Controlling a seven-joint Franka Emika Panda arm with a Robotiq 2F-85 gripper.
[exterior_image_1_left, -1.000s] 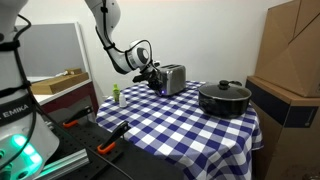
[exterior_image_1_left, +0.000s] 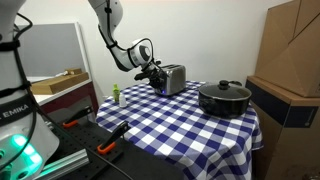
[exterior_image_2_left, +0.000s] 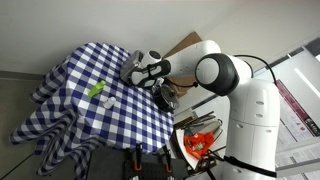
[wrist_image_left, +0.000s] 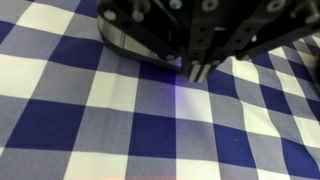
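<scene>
At the far side of the checked table stands a silver toaster (exterior_image_1_left: 174, 76). My gripper (exterior_image_1_left: 158, 90) is low over the cloth at the toaster's near left end. In the wrist view the fingertips (wrist_image_left: 196, 74) are together, with nothing visible between them. A silver-and-dark edge (wrist_image_left: 118, 38), apparently the toaster's base, runs close beside the gripper there. Whether the fingers touch the toaster cannot be told. The arm partly covers the toaster in the second exterior view.
A black lidded pot (exterior_image_1_left: 224, 98) sits on the right of the table. To the left are a green item (exterior_image_1_left: 115, 92) and a small white item (exterior_image_1_left: 122, 100). The middle of the checked cloth (exterior_image_1_left: 175, 125) is free. Brown boxes (exterior_image_1_left: 285, 100) stand beyond the right edge.
The arm has shifted very slightly beside the toaster. The toaster, the pot and the small items look unmoved.
</scene>
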